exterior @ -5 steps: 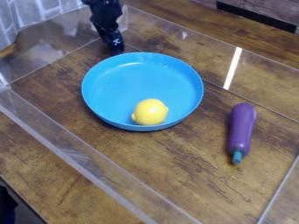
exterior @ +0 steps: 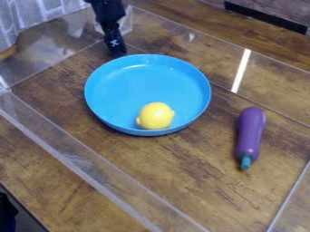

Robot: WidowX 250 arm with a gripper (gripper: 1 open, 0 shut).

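Observation:
A blue plate (exterior: 145, 83) lies on the wooden table with a yellow lemon (exterior: 155, 115) on its lower part. To the right rests a purple eggplant (exterior: 251, 133) with a teal tip pointing toward the front. The dark gripper (exterior: 114, 45) is at the top left, just behind the plate's back rim; its fingers are too dark and small to tell whether they are open or shut.
Clear strips or panels edge the table on the left and right. A wooden ledge runs along the back right. The front of the table is bare.
The gripper has moved slightly to the left. The plate, lemon and eggplant have not moved.

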